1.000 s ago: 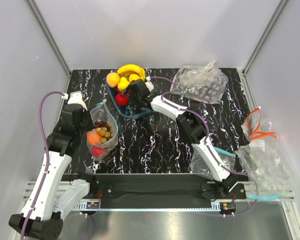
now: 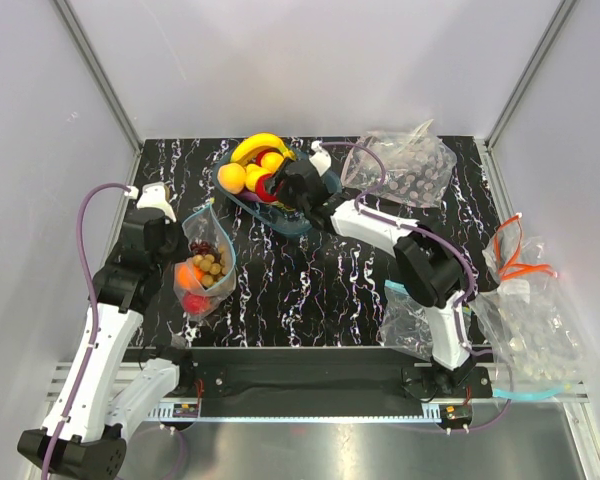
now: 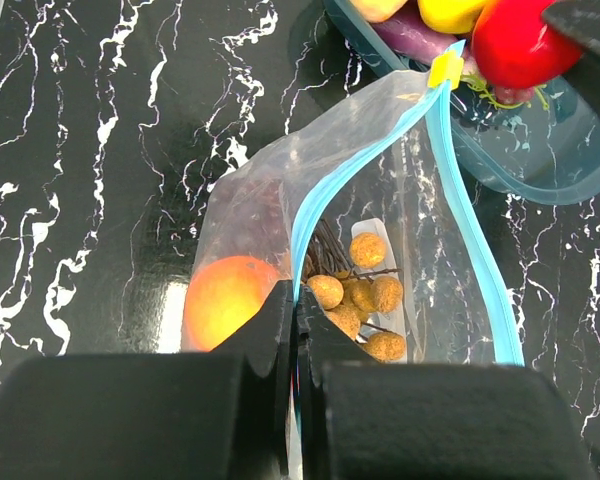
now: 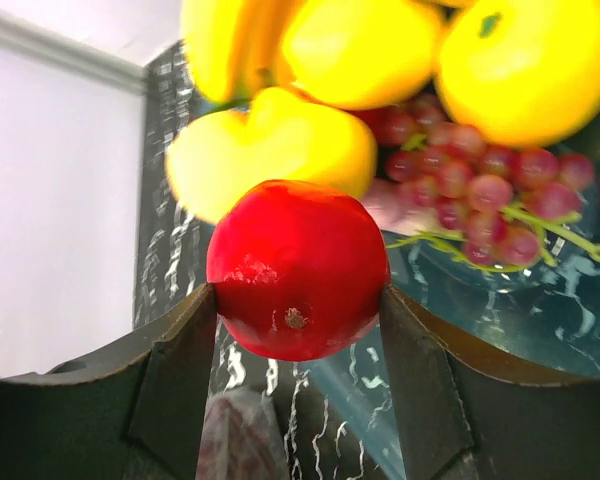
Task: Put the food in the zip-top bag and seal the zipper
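Observation:
A round red fruit [image 4: 298,270] is squeezed between the fingertips of my right gripper, raised over the teal basket [image 2: 291,228]. The clear zip top bag [image 3: 250,200], edged with a light blue zipper, lies at the left with its mouth spread. Inside it sit an orange fruit [image 3: 225,300], brown longan-like fruits [image 3: 360,295], and, in the top view, dark grapes and a red item [image 2: 195,302]. My left gripper is shut on one edge of the bag's mouth.
Bananas [image 2: 260,147], yellow fruits and red grapes [image 4: 485,195] remain in the basket. Other clear bags lie at the back right [image 2: 400,168], front right [image 2: 408,325] and far right [image 2: 530,320]. The marble-patterned table is clear at centre.
My right gripper and the red fruit have shifted slightly right in the top view. The left arm looks almost unmoved.

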